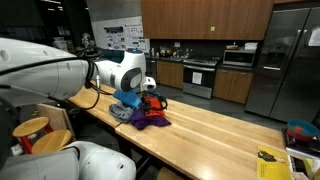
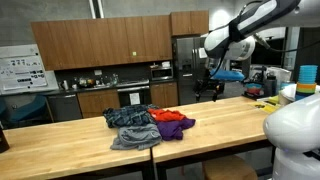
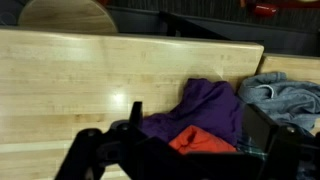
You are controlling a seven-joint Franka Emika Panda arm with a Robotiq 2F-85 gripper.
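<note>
Over the wooden table my gripper [image 1: 152, 103] hangs above a heap of cloths, its fingers open with nothing between them. In the wrist view a purple cloth [image 3: 207, 103] lies crumpled between and beyond the fingers, with a red-orange cloth [image 3: 200, 140] partly on it near the lower edge. To the right are a grey cloth [image 3: 280, 95] and a dark plaid cloth [image 3: 250, 143], the latter partly hidden by a finger. Exterior view 2 shows the red cloth [image 2: 165, 115], purple cloth [image 2: 173, 130], grey cloth [image 2: 137, 137] and dark plaid cloth [image 2: 128, 114] heaped together, apart from the gripper [image 2: 207, 95].
Bare tabletop [image 1: 205, 135] stretches right of the cloths in exterior view 1. Yellow packets [image 1: 272, 165] and a blue container [image 1: 301, 128] sit at its far right. A seam and the table edge [image 3: 110, 42] show in the wrist view, with a round stool [image 3: 65, 17] beyond.
</note>
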